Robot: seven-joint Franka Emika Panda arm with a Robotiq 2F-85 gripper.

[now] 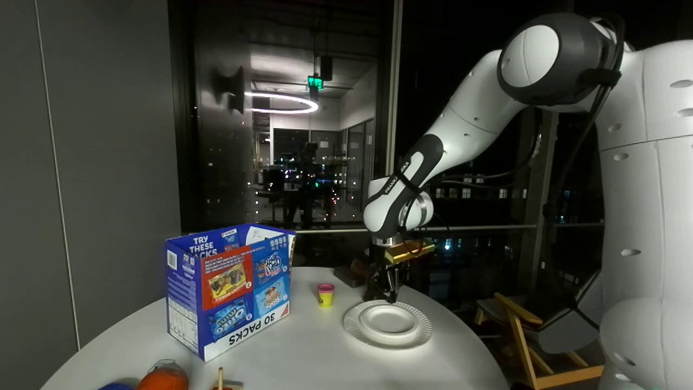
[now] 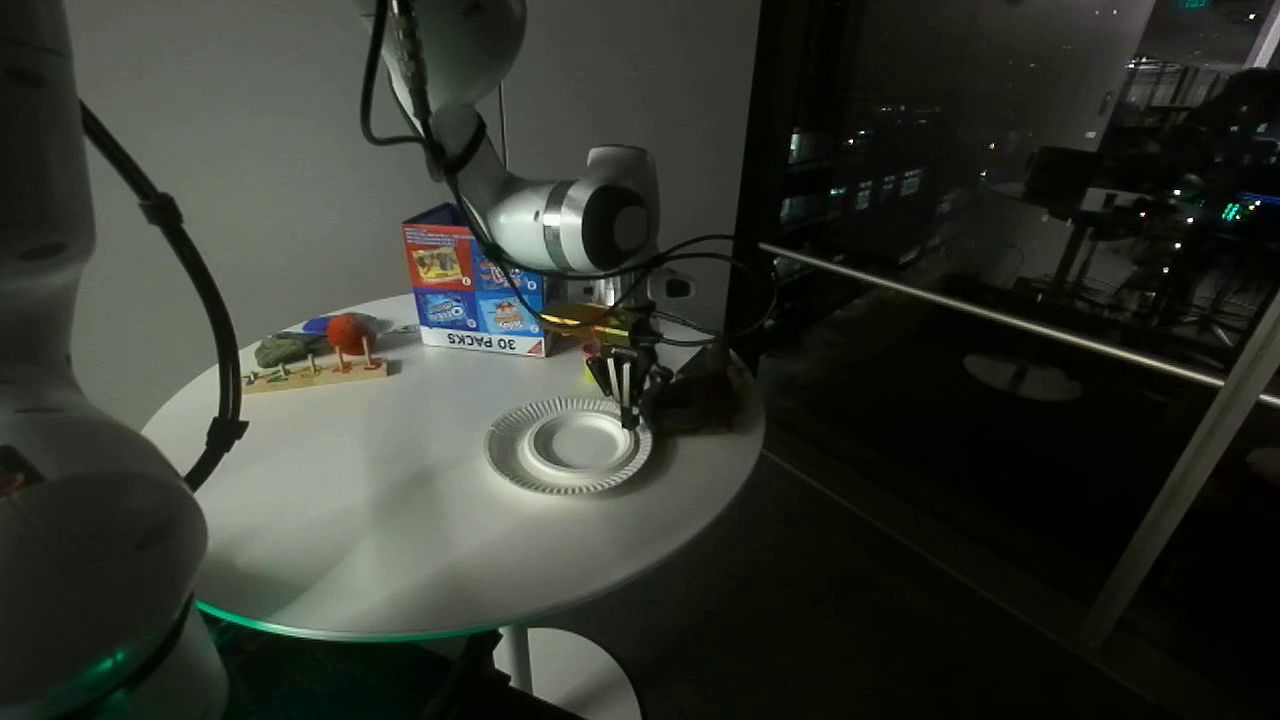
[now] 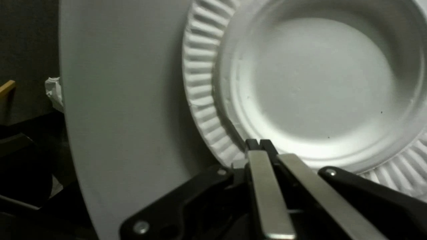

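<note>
A small white plate (image 3: 324,76) sits on a larger paper plate with a fluted rim (image 3: 200,72), both near the table's right edge in exterior view 1. My gripper points down at their near-left edge in the wrist view, fingers almost together. Its tips meet the small plate's rim, which looks slightly bent there, and seem shut on it; the exact grip is hidden behind the fingers. In exterior view 2, the gripper (image 2: 629,422) stands at the far right edge of the small plate (image 2: 582,442). Both plates look nearly flat.
An open blue snack box (image 1: 227,292) stands at left, with a pink-lidded yellow cup (image 1: 325,296) between it and the plates. A wooden peg board (image 2: 314,376) and an orange-red object (image 2: 348,332) lie farther off. Open tabletop (image 2: 396,492) surrounds the plates' left side.
</note>
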